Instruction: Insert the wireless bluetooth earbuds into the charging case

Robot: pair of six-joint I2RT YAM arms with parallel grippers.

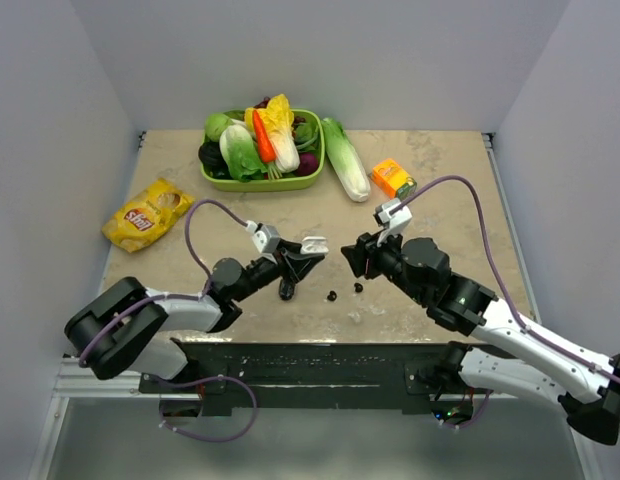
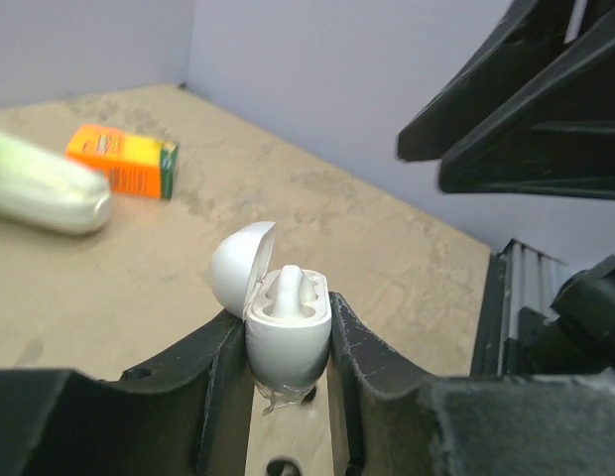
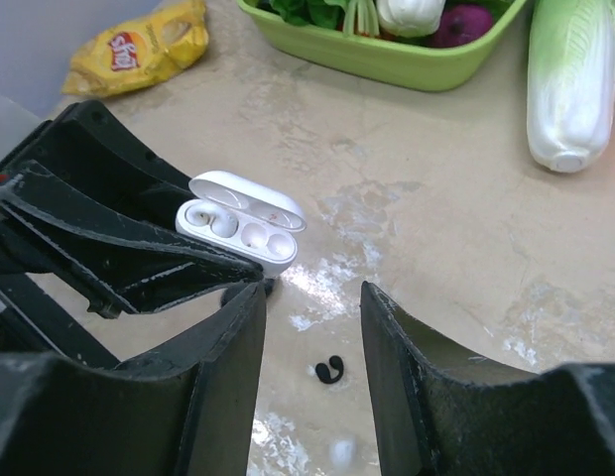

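Note:
The small white charging case [image 3: 250, 230] has its lid raised, and my left gripper [image 1: 304, 260] is shut on it, holding it above the table. Seen from the right wrist, rounded white shapes fill the wells at the case's left end, seemingly an earbud; the two wells at the right end look empty. In the left wrist view the case [image 2: 288, 342] is pinched between both fingers. My right gripper is open, its fingers apart with nothing between them, just to the right of the case and not touching it.
Small black earbuds [image 1: 332, 296] lie on the table below, near a dark oval object [image 1: 287, 289]. A green vegetable basket [image 1: 220, 184], a cabbage [image 1: 345, 160], an orange box [image 1: 393, 179] and a yellow chip bag [image 1: 147, 215] stand farther off. Mid-table is mostly clear.

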